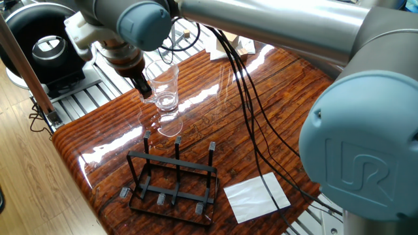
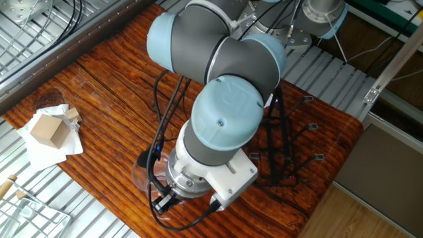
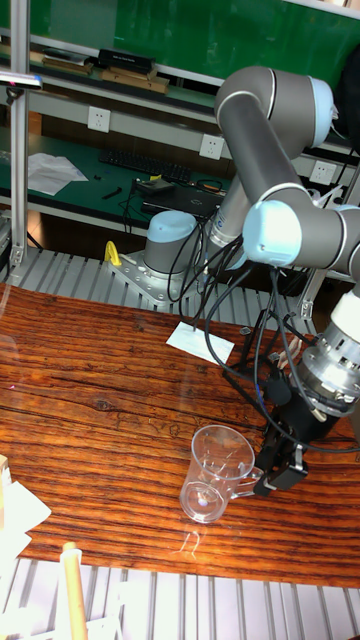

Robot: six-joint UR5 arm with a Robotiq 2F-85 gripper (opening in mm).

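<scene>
A clear glass cup (image 1: 167, 88) with a handle stands on the glossy wooden table, its base on the wood. In the third exterior view, the cup (image 3: 218, 469) has its handle toward my gripper (image 3: 275, 480), whose dark fingertips are right at the handle. From the first view, the gripper (image 1: 145, 93) points down at the cup's left side. The second view shows only part of the cup (image 2: 140, 173) beside my wrist. Whether the fingers are apart or closed around the handle is not clear.
A black metal rack (image 1: 173, 196) with upright prongs stands on the table, and a white sheet (image 1: 257, 197) lies near it. Wooden blocks (image 2: 51, 131) rest on white paper at the table's edge. Black cables hang from the arm over the table.
</scene>
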